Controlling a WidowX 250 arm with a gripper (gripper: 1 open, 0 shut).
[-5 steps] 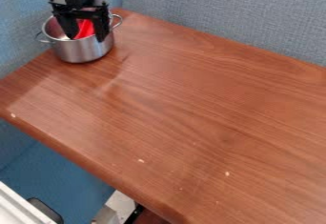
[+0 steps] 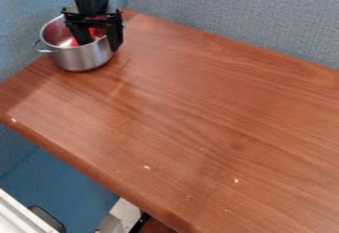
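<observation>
A steel pot [image 2: 79,56] with side handles stands at the far left corner of the wooden table. My black gripper [image 2: 94,34] is over the pot, its fingers reaching down into it and at its right rim. Inside the pot, a red object [image 2: 74,41] shows partly behind the gripper. Whether the fingers are on it or apart from it is hidden.
The rest of the wooden table [image 2: 225,118] is clear. Grey-blue padded walls stand behind and left. A white item [image 2: 20,217] lies below at the lower left, off the table.
The gripper has shifted slightly to the right over the pot and now covers more of the red object. The pot looks shifted slightly, its right handle now hidden.
</observation>
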